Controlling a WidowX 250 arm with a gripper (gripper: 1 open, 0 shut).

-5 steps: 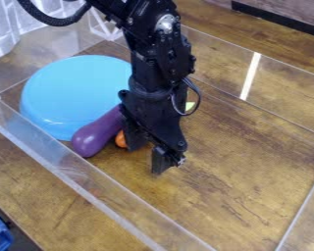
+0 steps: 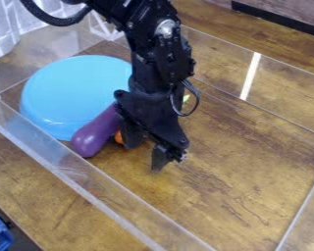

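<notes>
The black robot arm comes down from the top centre, with its gripper low over the wooden tray floor. Beside its left finger sits a small orange object, partly hidden by the gripper. A purple eggplant-like object lies just left of it. I cannot tell whether anything is between the fingers.
A blue round object, like a bowl or plate, fills the left side. Something small and yellowish shows behind the arm. The right half of the wooden floor is clear. Clear tray walls run along the sides.
The gripper has shifted very slightly, its lower fingers a little changed in angle. The objects look the same.
</notes>
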